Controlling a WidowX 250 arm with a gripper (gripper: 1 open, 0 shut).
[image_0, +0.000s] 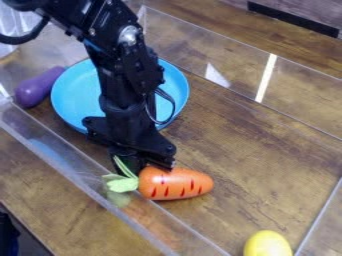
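An orange toy carrot (175, 183) with green leaves lies on the wooden floor of the clear-walled tray. My black gripper (134, 160) is lowered at its leafy end, with the fingertips mostly hidden behind the wrist and leaves; what lies between them I cannot see. Behind the arm sits a blue plate (74, 97).
A purple eggplant (38, 87) lies left of the plate by the clear wall. A yellow lemon (267, 243) is at the bottom right. The right side of the wooden floor (261, 140) is otherwise clear.
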